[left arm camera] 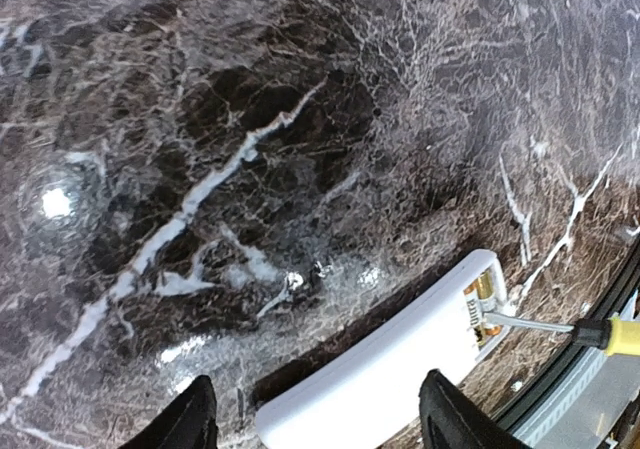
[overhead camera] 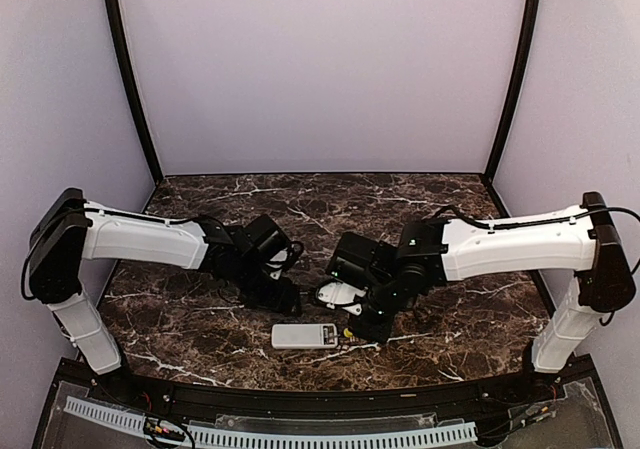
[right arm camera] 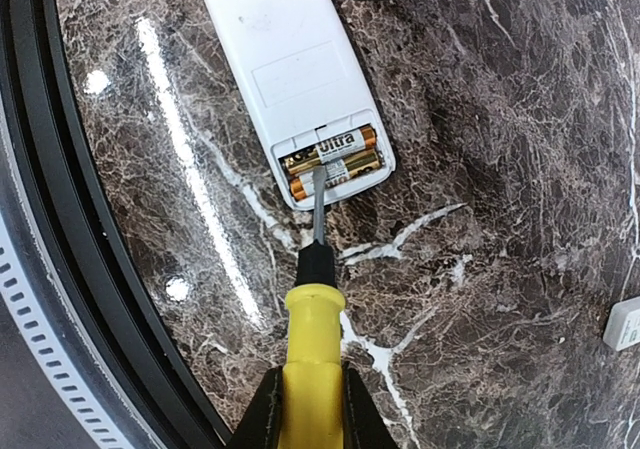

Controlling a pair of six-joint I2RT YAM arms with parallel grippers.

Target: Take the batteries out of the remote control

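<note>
A white remote control lies back side up near the table's front, its battery bay uncovered at the right end. Two gold-and-black batteries sit side by side in that bay. My right gripper is shut on a yellow-handled screwdriver, whose metal tip reaches over the batteries. In the left wrist view the tip is at the bay of the remote too. My left gripper is open above the remote's other end, with the fingers apart and nothing gripped between them.
A small white object lies at the right edge of the right wrist view. The dark rail runs along the table's front edge. Behind the arms the marbled table is clear.
</note>
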